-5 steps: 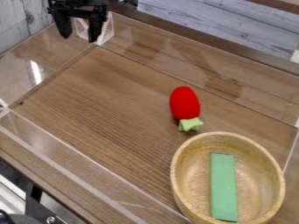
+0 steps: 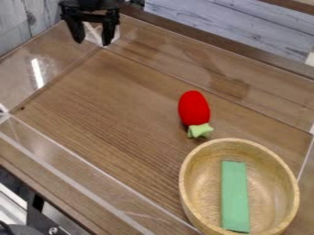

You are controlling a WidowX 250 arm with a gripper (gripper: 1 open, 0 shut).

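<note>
My dark gripper (image 2: 91, 27) hangs open at the upper left, over the far left corner of the wooden table. A red object with a pale green tip (image 2: 194, 112) lies right of the table's middle. A round beige bowl (image 2: 199, 204) at the lower right holds a flat green block (image 2: 234, 195).
The left and middle of the wooden table (image 2: 98, 119) are clear. A pale plank wall (image 2: 245, 27) runs behind the back edge. Clear or glossy strips run along the left and front edges.
My gripper has shifted very slightly at the upper left; the red object, bowl and green block are unchanged.
</note>
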